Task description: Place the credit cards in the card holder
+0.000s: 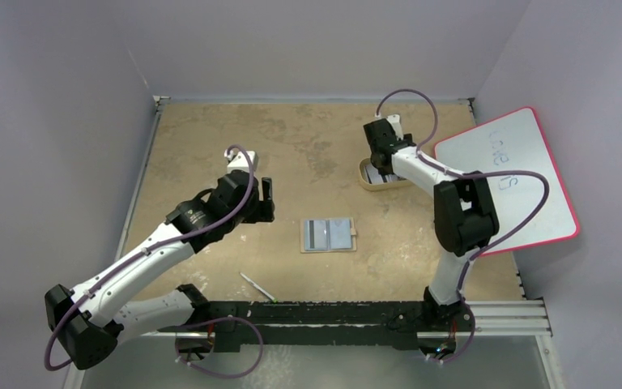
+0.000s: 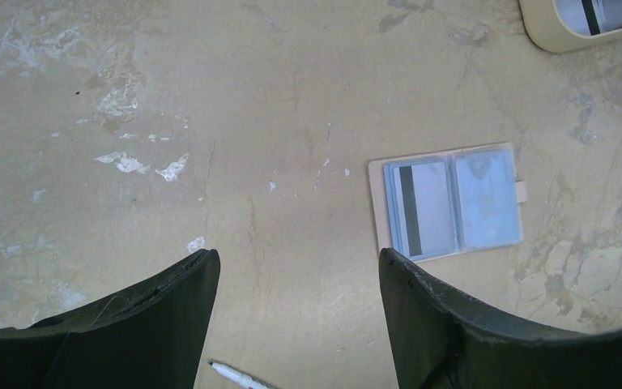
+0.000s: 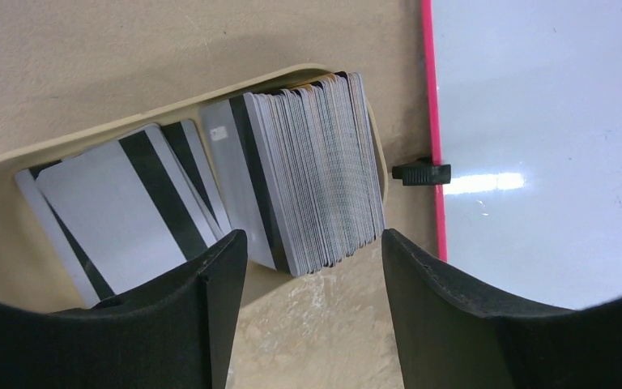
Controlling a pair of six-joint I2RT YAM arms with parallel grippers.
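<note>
A tan bin (image 3: 89, 136) at the back right holds several loose white cards (image 3: 109, 207) with black stripes and a tightly packed row of cards (image 3: 320, 170). My right gripper hangs over the bin, open and empty. The card holder (image 1: 327, 235), an open beige wallet with clear sleeves and a striped card in the left one, lies front centre, also seen in the left wrist view (image 2: 486, 198). My left gripper stands open and empty, to the left of and above the holder.
A white pink-rimmed board (image 1: 509, 174) fills the right side of the table, close to the bin, with a black clip (image 3: 421, 173) on its edge. A marker (image 1: 256, 285) lies near the front edge. The table's left and middle are mostly clear.
</note>
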